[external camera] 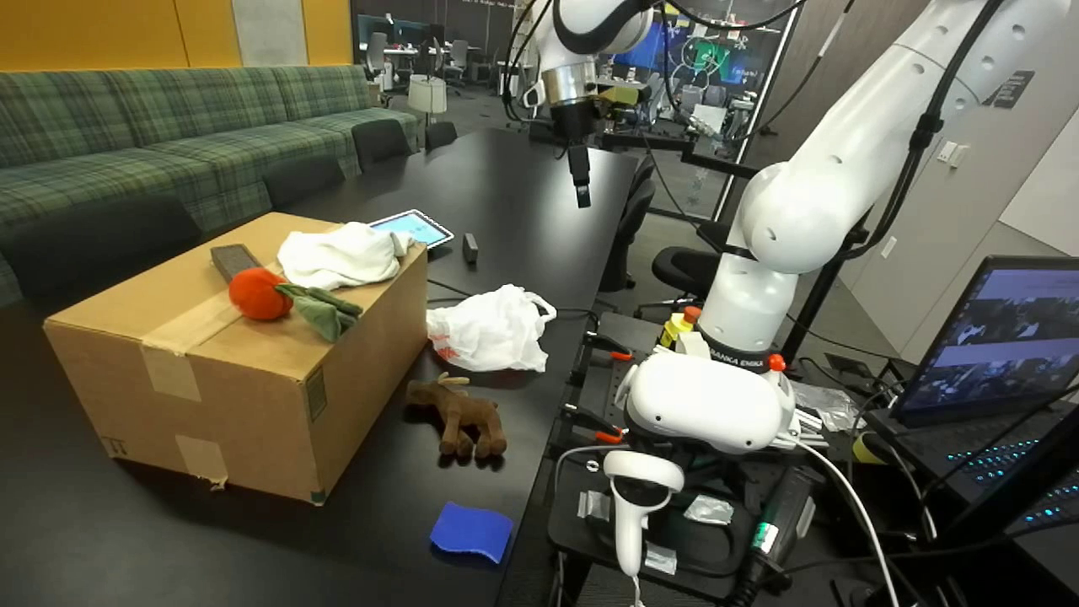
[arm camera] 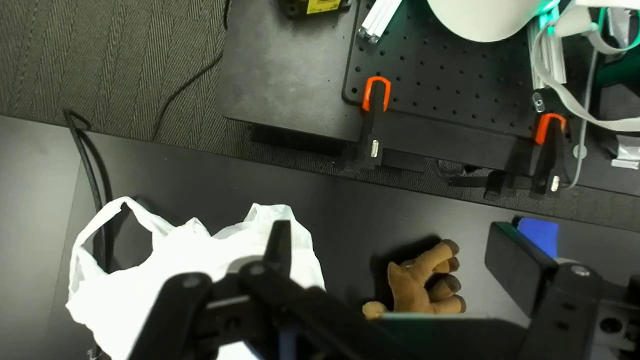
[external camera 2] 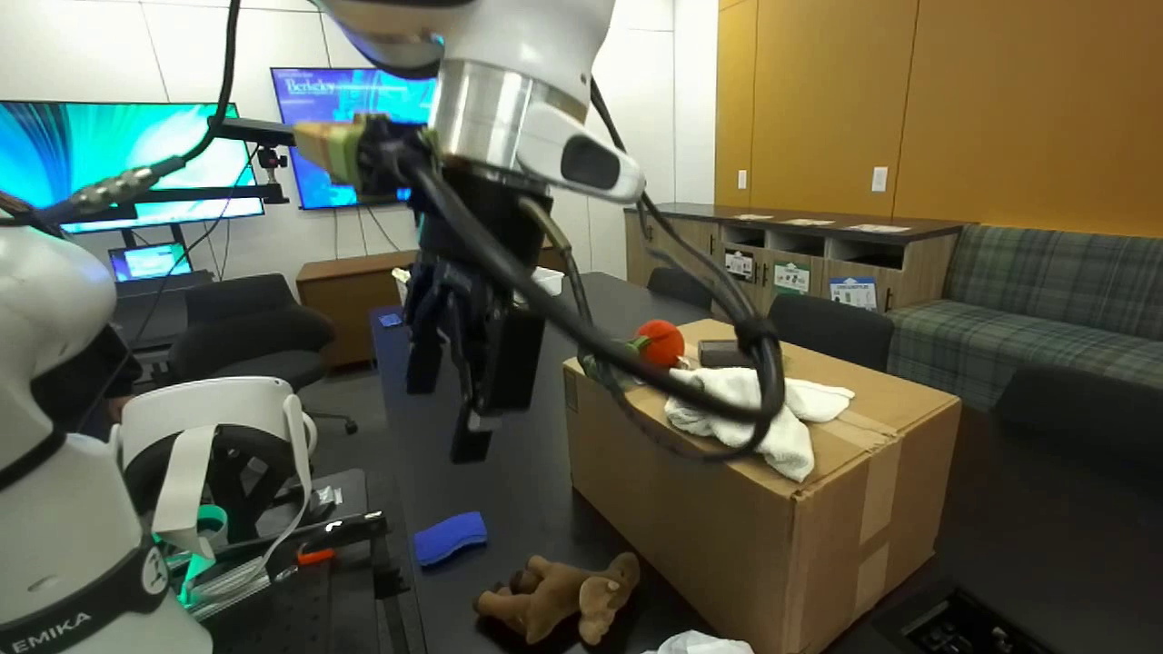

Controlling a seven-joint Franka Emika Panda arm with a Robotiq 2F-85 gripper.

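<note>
My gripper (external camera: 581, 190) hangs open in the air above the table, with nothing held. From the wrist view, its fingers (arm camera: 514, 264) are spread wide, and a brown plush moose (arm camera: 427, 279) shows in the gap, well below them. A crumpled white plastic bag (external camera: 492, 329) lies on the table beside the moose; the wrist view shows it partly hidden by the gripper. Near the table edge is a blue cloth-like piece (external camera: 472, 532). On top of the cardboard box (external camera: 217, 425) rest a white cloth (external camera: 341, 254), a red-orange plush with green leaves (external camera: 261, 294) and a dark grey block (external camera: 234, 261).
Behind the box a tablet (external camera: 414, 228) and a small dark object (external camera: 469, 249) lie on the table. A cart holding a white headset (external camera: 705, 401) and orange-tipped clamps (arm camera: 376, 94) stands along the edge. The far table is bare.
</note>
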